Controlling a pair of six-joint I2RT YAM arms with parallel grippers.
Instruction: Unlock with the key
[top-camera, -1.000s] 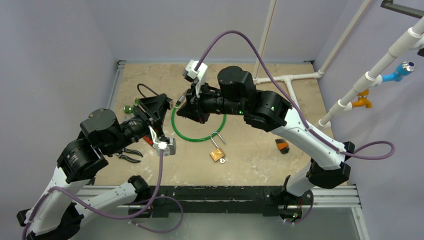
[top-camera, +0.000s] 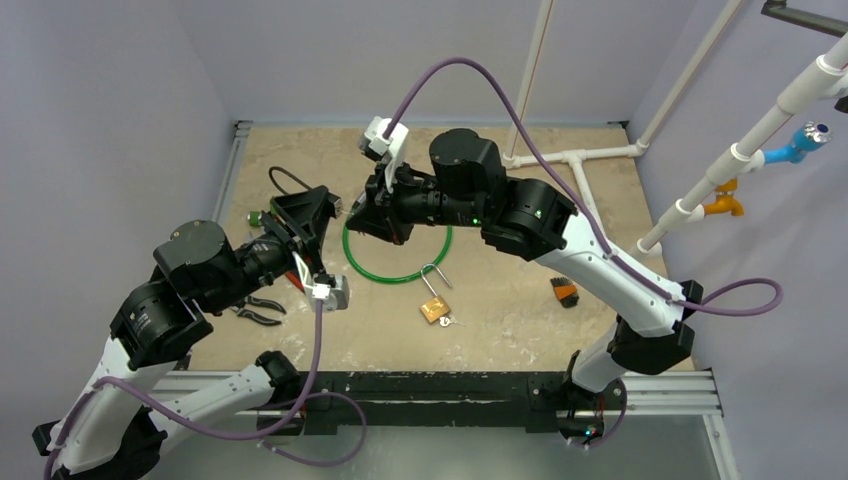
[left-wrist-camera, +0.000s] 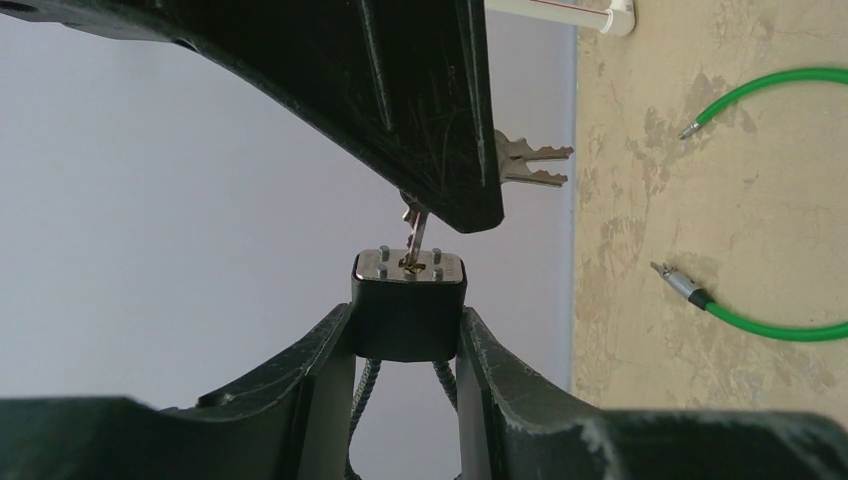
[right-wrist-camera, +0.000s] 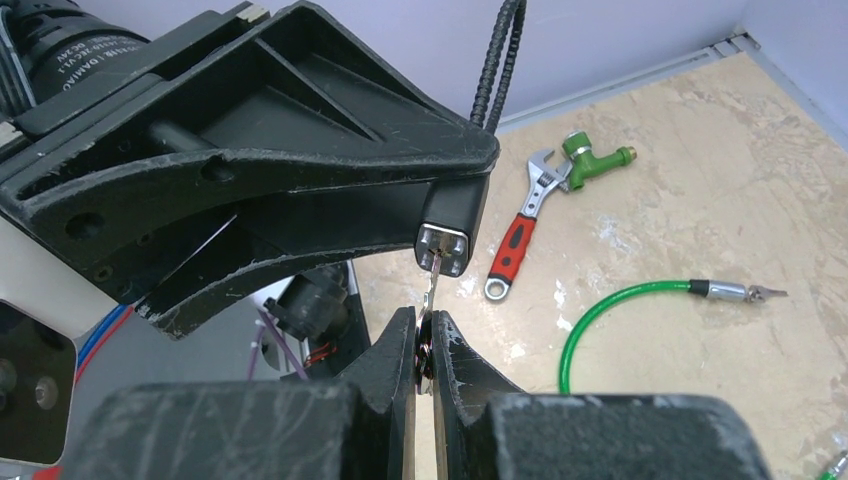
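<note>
My left gripper is shut on a black padlock (left-wrist-camera: 408, 312) with a dark cable shackle, its silver keyhole face upward in the left wrist view. My right gripper is shut on a silver key (right-wrist-camera: 433, 283), whose tip is at the keyhole. More keys (left-wrist-camera: 535, 175) hang beside the right fingers in the left wrist view. In the top view both grippers meet above the back-left of the board, the left (top-camera: 328, 205) facing the right (top-camera: 362, 215); the key is small there.
On the board (top-camera: 510, 310) below lie a green hose (top-camera: 390, 279), a brass padlock (top-camera: 434, 309) with keys, an adjustable wrench (right-wrist-camera: 515, 245), a green fitting (right-wrist-camera: 595, 165), pliers and a brush (top-camera: 564, 292). White pipes (top-camera: 740, 155) line the right side.
Both arms have shifted slightly to the left in the top view since a second ago. The grippers still meet at the key and lock.
</note>
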